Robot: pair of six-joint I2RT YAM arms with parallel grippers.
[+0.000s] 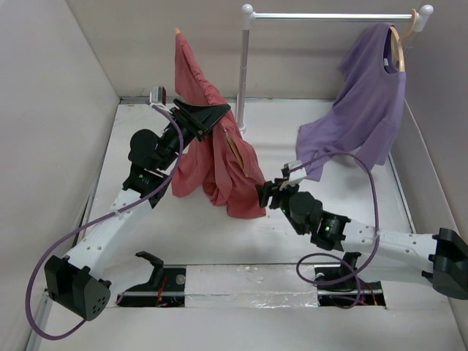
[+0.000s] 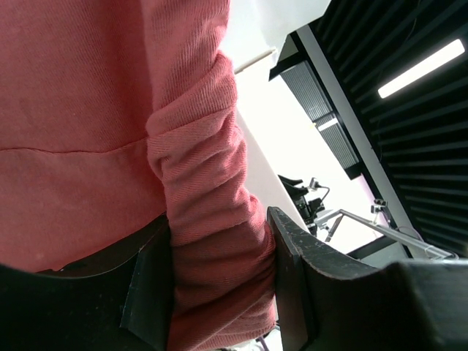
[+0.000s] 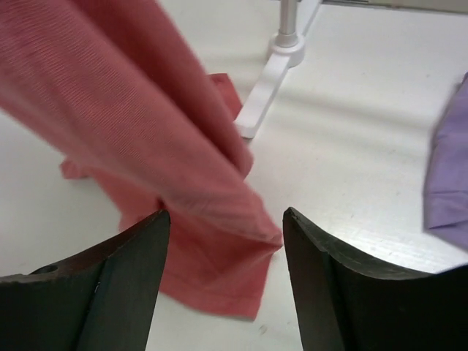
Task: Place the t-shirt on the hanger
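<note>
The red t shirt (image 1: 227, 175) hangs from my left gripper (image 1: 216, 117), which is shut on its bunched cloth, filling the gap between the fingers in the left wrist view (image 2: 208, 241). A wooden hanger (image 1: 234, 150) shows partly inside the shirt, its upper tip above the gripper at top left. My right gripper (image 1: 267, 194) stands open beside the shirt's lower right part; in the right wrist view the red cloth (image 3: 168, 153) hangs in front of its fingers.
A white rack with a top rail (image 1: 329, 16) stands at the back, its foot (image 3: 263, 95) behind the shirt. A purple shirt (image 1: 365, 102) on a wooden hanger hangs at the rail's right end. Bare white floor lies around the shirt.
</note>
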